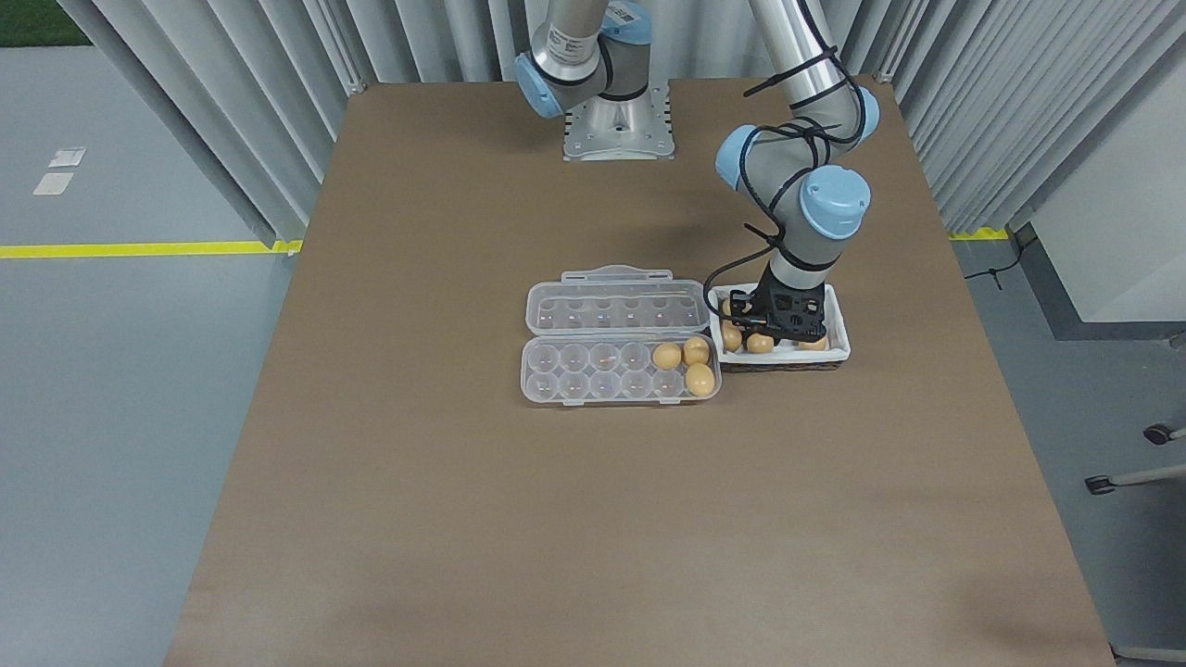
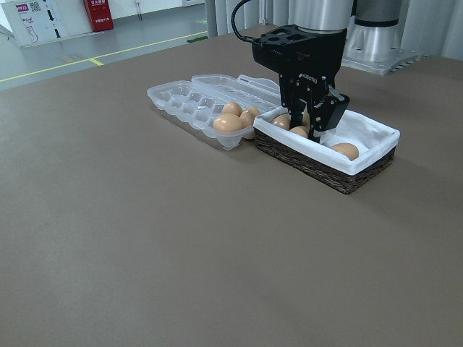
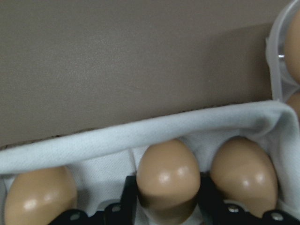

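My black gripper is down inside the white-lined wicker basket (image 2: 311, 166) at the right of the egg carton. In the wrist view its fingers sit either side of a brown egg (image 3: 168, 173); whether they grip it is unclear. Another egg (image 3: 243, 173) lies to its right and one (image 3: 40, 197) to its left. The clear plastic carton (image 1: 600, 372) lies open, lid to the back, with three eggs at its right end, one of them at the front corner (image 1: 700, 380).
The brown table (image 1: 611, 522) is clear in front and to the left. My own arm (image 1: 567, 61) stands at the back of the table, above and behind the carton.
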